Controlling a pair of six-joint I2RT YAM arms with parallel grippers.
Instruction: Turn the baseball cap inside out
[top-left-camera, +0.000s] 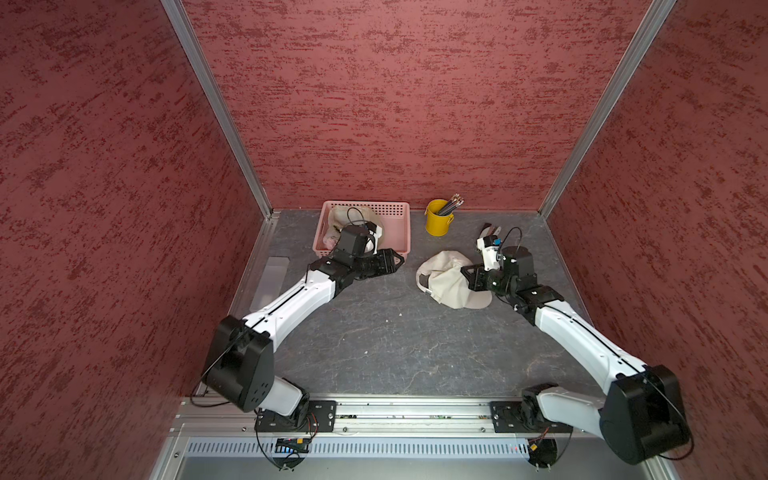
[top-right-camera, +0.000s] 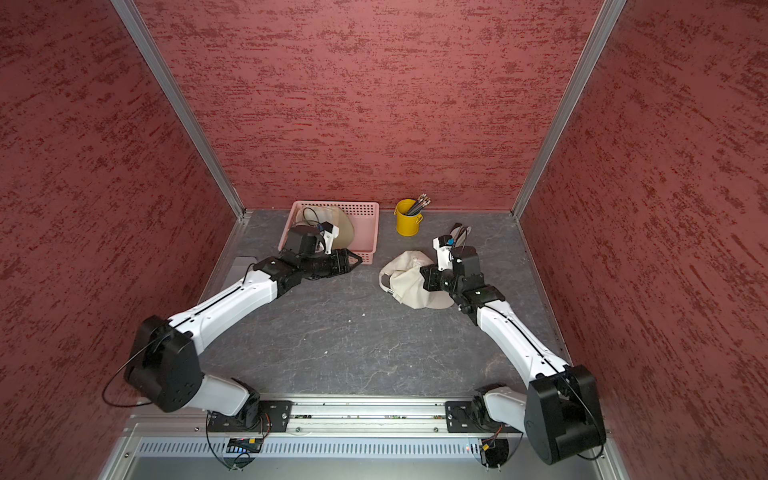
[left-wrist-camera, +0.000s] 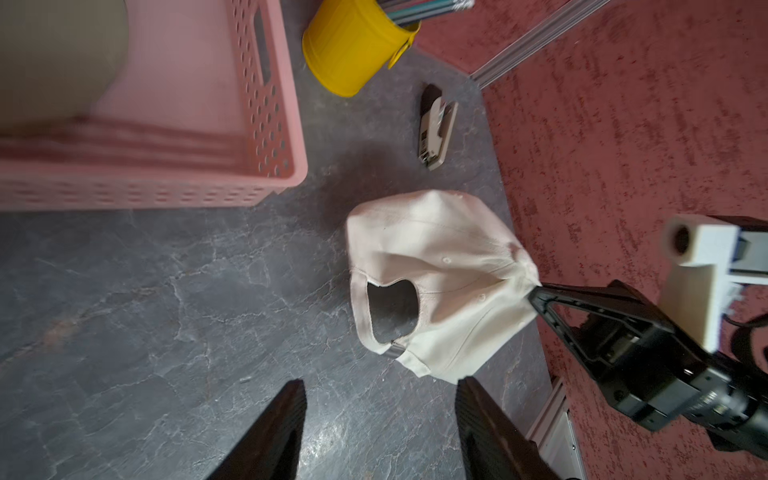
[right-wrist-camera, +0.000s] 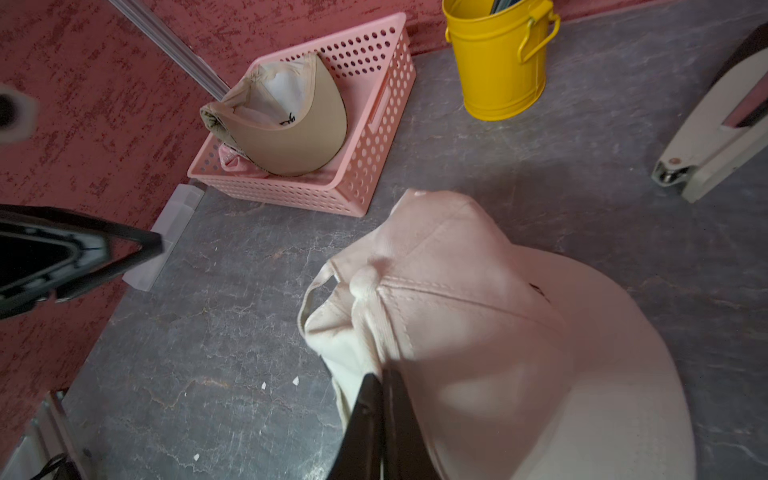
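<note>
The off-white cap (top-left-camera: 444, 280) lies right of centre on the table, crumpled, its back strap (right-wrist-camera: 312, 300) toward the left and its brim (right-wrist-camera: 624, 368) toward the right. My right gripper is shut on the cap's fabric at the crown, near the top button. My left gripper is open left of the cap, in front of the pink basket, with nothing between its fingers. Whether the cap's inside or outside faces out is hard to tell.
A pink basket (left-wrist-camera: 276, 136) holding another cap stands at the back left. A yellow bucket (right-wrist-camera: 492, 72) with pens and a stapler (left-wrist-camera: 432, 132) are behind the cap. The front of the table is clear.
</note>
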